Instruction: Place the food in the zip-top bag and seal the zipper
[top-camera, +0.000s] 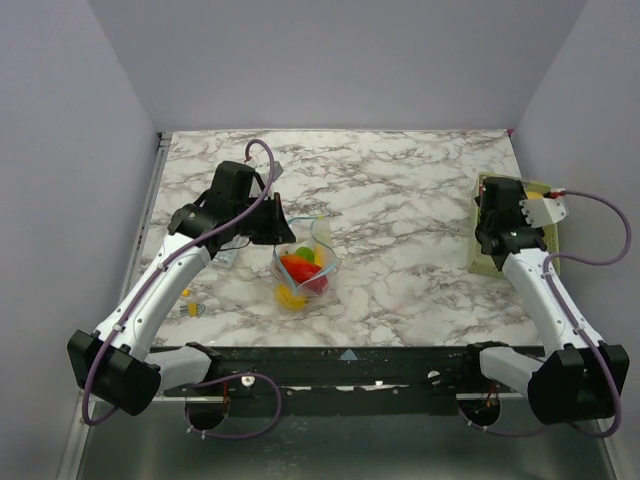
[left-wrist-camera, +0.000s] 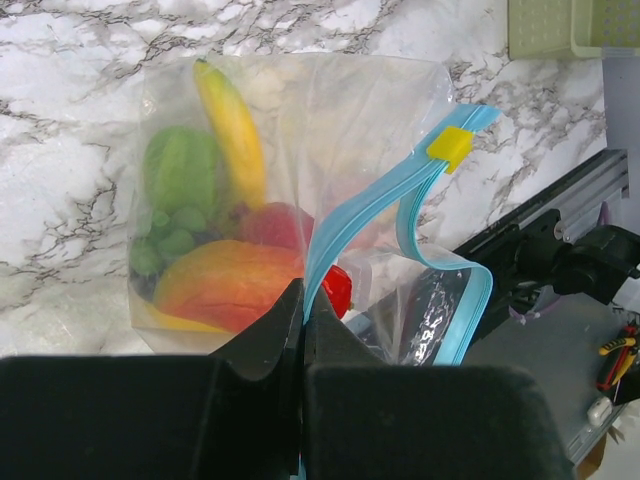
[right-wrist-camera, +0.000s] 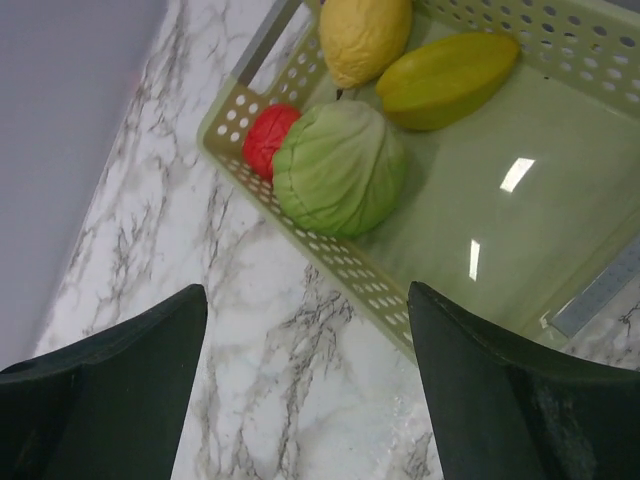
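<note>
A clear zip top bag (left-wrist-camera: 340, 90) with a light blue zipper edge (left-wrist-camera: 375, 195) and a yellow slider (left-wrist-camera: 451, 148) lies on the marble table, its mouth gaping. Inside are a mango (left-wrist-camera: 230, 285), a banana (left-wrist-camera: 232, 130), green items (left-wrist-camera: 180, 180) and red ones (left-wrist-camera: 278, 225). My left gripper is shut on the bag's zipper edge. In the right wrist view my right gripper stands open with nothing between its fingers, above the near side of the basket (right-wrist-camera: 335, 258). The basket holds a cabbage (right-wrist-camera: 340, 170), a red item (right-wrist-camera: 268, 138) and two yellow fruits, one a yellow oblong (right-wrist-camera: 448, 80).
The right arm (top-camera: 548, 295) covers much of the basket (top-camera: 478, 262) in the top view. Small items (top-camera: 190, 305) lie at the table's left edge. Between bag and basket the marble table (top-camera: 410, 220) is bare.
</note>
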